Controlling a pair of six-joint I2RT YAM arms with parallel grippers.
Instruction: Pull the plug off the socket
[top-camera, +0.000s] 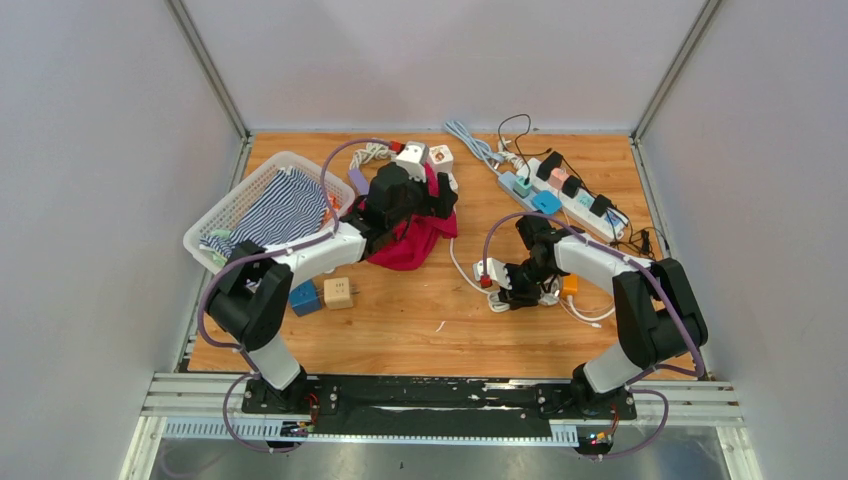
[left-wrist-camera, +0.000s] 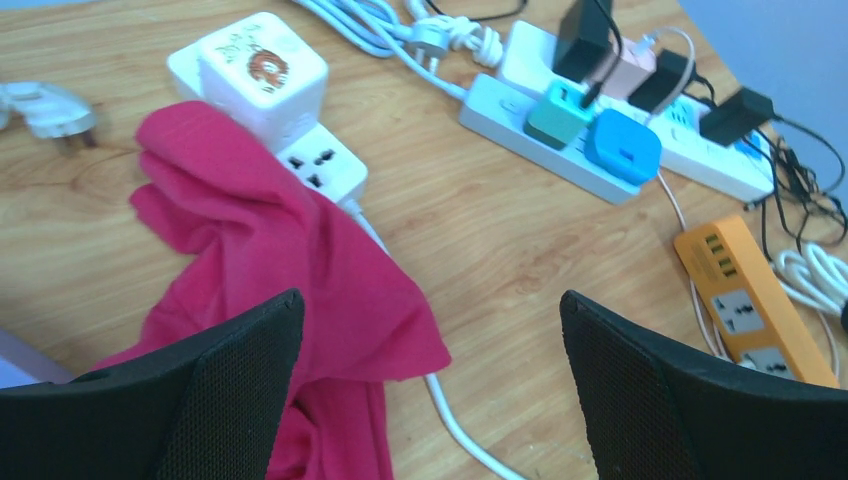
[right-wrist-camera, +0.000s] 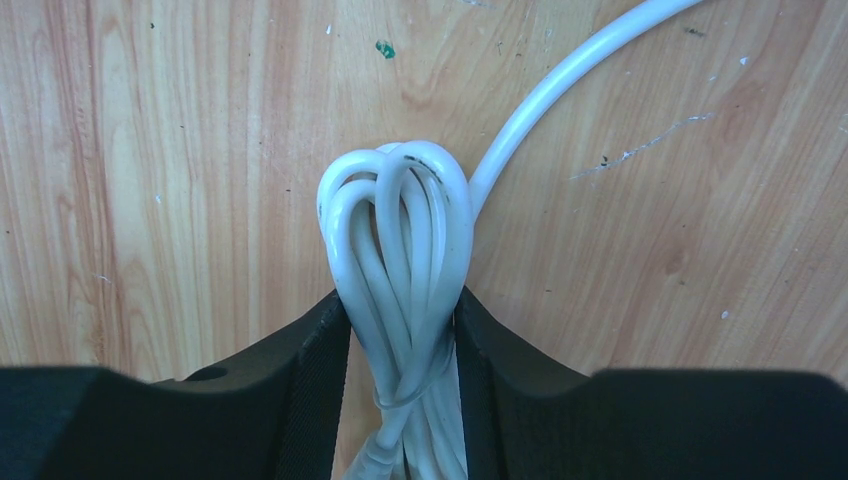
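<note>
A white power strip (left-wrist-camera: 320, 162) carrying a white cube plug (left-wrist-camera: 262, 72) lies beside the magenta cloth (top-camera: 400, 255). My left gripper (top-camera: 446, 197) hangs open above the cloth, empty. My right gripper is low on the table, its fingertips closed in on a bundled white cable (right-wrist-camera: 395, 230); how firmly it holds it cannot be seen. At the back right, several plugs (top-camera: 572, 187) sit in strips, and an orange socket strip (left-wrist-camera: 755, 305) lies nearer.
A white basket (top-camera: 222, 212) with striped cloth stands at left. A blue block (top-camera: 304, 298) and a beige cube (top-camera: 337, 293) lie front left. The front middle of the wooden table (top-camera: 410, 345) is mostly clear.
</note>
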